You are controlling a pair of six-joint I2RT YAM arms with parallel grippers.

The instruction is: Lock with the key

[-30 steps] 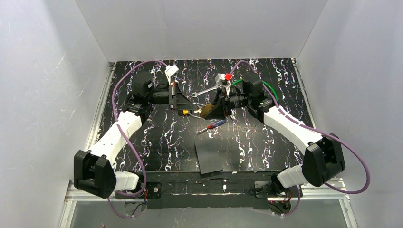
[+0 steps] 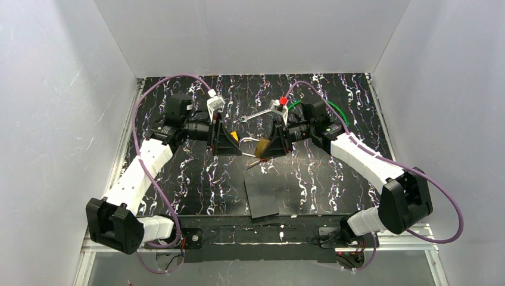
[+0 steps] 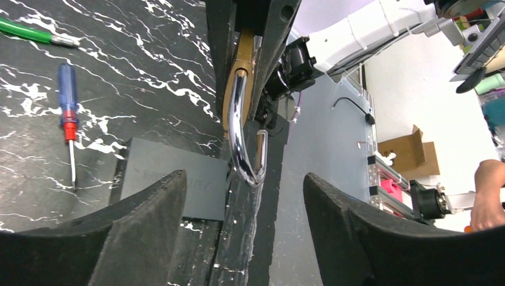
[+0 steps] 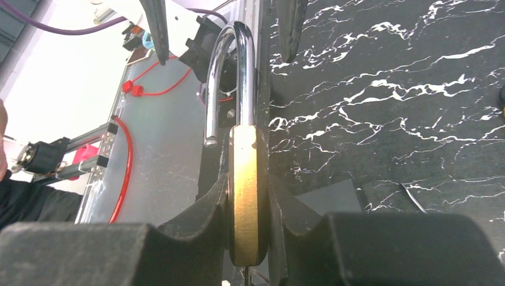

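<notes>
A brass padlock (image 2: pixel 262 147) is clamped in my right gripper, whose two fingers press on its flat sides. Its chrome shackle (image 4: pixel 245 77) stands raised, with one leg free of the body. My left gripper faces it with fingers apart; in the left wrist view the shackle's bend (image 3: pixel 254 176) appears between them, without visible contact. The left fingers (image 4: pixel 292 30) also show on both sides of the shackle in the right wrist view. I cannot make out the key clearly in any view.
On the dark marbled table lie a blue-and-red screwdriver (image 3: pixel 69 98), a wrench (image 2: pixel 255 115), a green hose with a metal end and a dark grey plate (image 2: pixel 261 196). A small yellow object (image 2: pixel 234 136) sits beside the left gripper. The table's front left is clear.
My left gripper has come toward the front. The right gripper with the padlock shifted slightly toward the front.
</notes>
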